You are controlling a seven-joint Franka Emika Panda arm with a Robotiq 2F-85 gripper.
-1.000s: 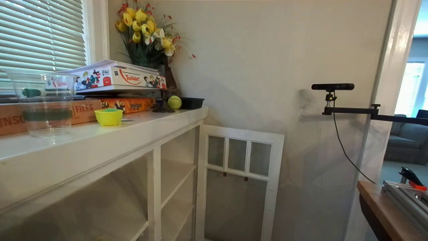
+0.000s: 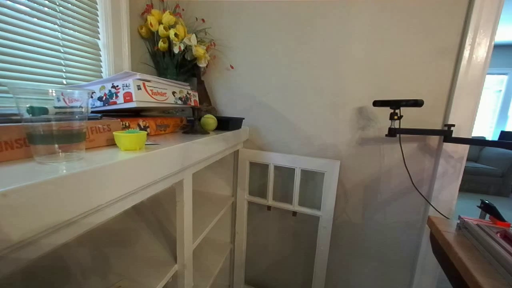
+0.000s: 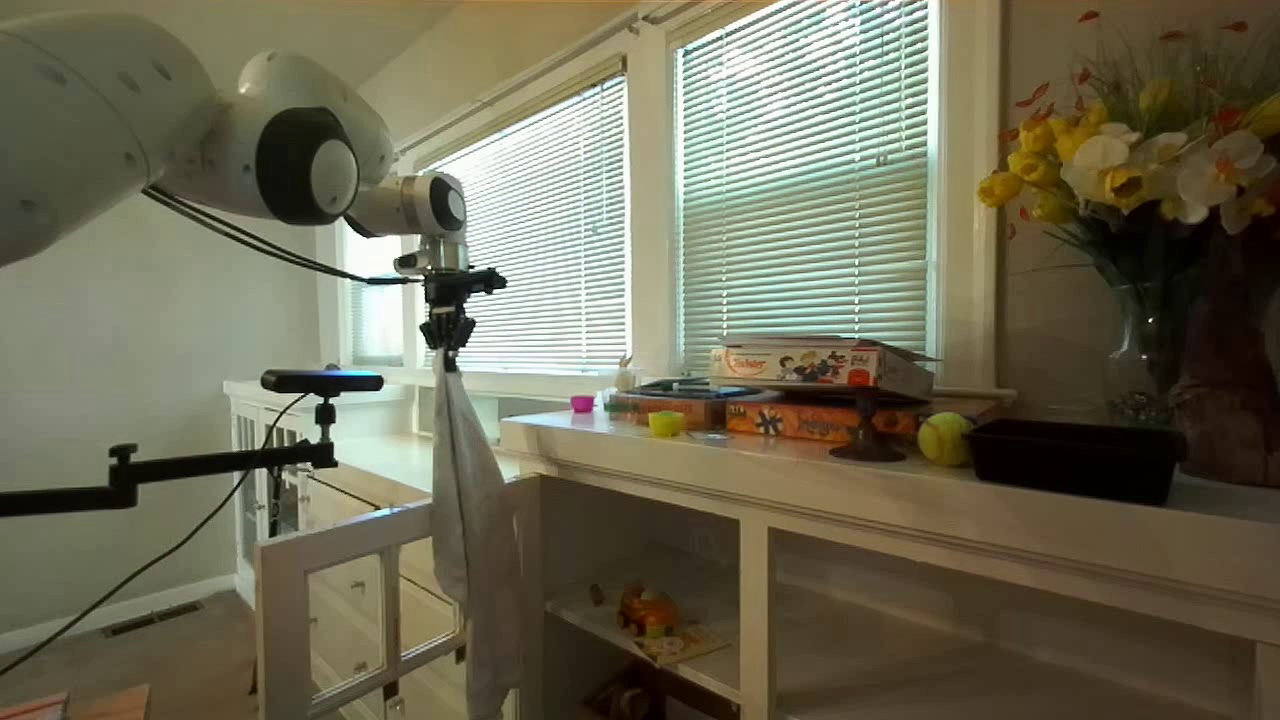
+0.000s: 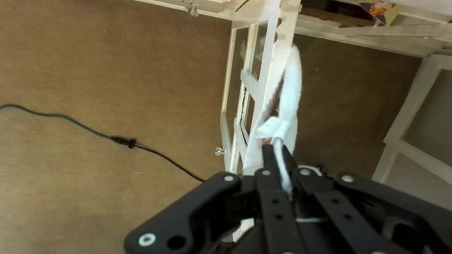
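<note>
A long white cloth [image 3: 470, 516] hangs down from my gripper [image 3: 449, 360], which is shut on its upper end. In the wrist view the cloth [image 4: 291, 91] passes between the black fingers of the gripper and drops away below. Beside the cloth stands the open white cabinet door [image 3: 288, 600] with glass panes; from above, the cloth lies along the door's top edge [image 4: 271, 55]. Whether cloth and door touch, I cannot tell. Neither gripper nor cloth appears in exterior view 1.
The white counter [image 3: 624, 450] carries yellow [image 3: 666, 422] and pink [image 3: 582, 403] cups, game boxes [image 3: 828, 360], a tennis ball [image 3: 945, 439] and a black tray [image 3: 1074, 458]. A second open door [image 2: 331, 192] leans out at the far end. A camera arm [image 3: 216, 462] reaches in.
In exterior view 1 the counter and its items stand as before. A red patch now shows on the rail device at the lower right.
</note>
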